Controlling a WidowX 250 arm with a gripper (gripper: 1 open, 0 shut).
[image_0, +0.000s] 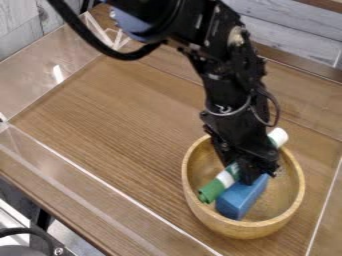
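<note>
The black gripper (246, 164) reaches down into a wooden bowl (267, 225) at the right of the table, its fingers around the upper end of a blue block (238, 200). It looks shut on the block, though the contact is partly hidden. A green and white cylinder (214, 187) lies diagonally in the bowl beside the block, passing behind the gripper, its white end showing at the upper right.
The wooden table (107, 140) is clear to the left of the bowl. Clear plastic edging runs along its left and front sides. A white plank wall stands at the back.
</note>
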